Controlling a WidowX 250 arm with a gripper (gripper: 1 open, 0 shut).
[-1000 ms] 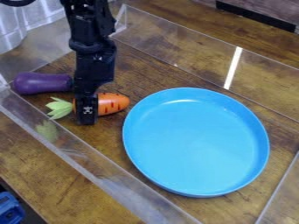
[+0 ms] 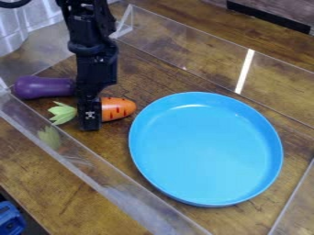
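A black gripper (image 2: pixel 91 108) points straight down over a toy carrot (image 2: pixel 117 108) with an orange body and pale green leaves, lying on the wooden surface. Its fingers reach down around the carrot's leaf end; whether they are closed on it is unclear. A purple eggplant (image 2: pixel 39 85) lies behind and left of the gripper. A large blue plate (image 2: pixel 205 147) sits to the right of the carrot.
Clear plastic walls border the wooden work area, one running diagonally at lower left near the carrot. A blue object (image 2: pixel 7 218) is outside at bottom left. Bare wood shows behind the plate.
The gripper has shifted very slightly left over the carrot; otherwise little differs.
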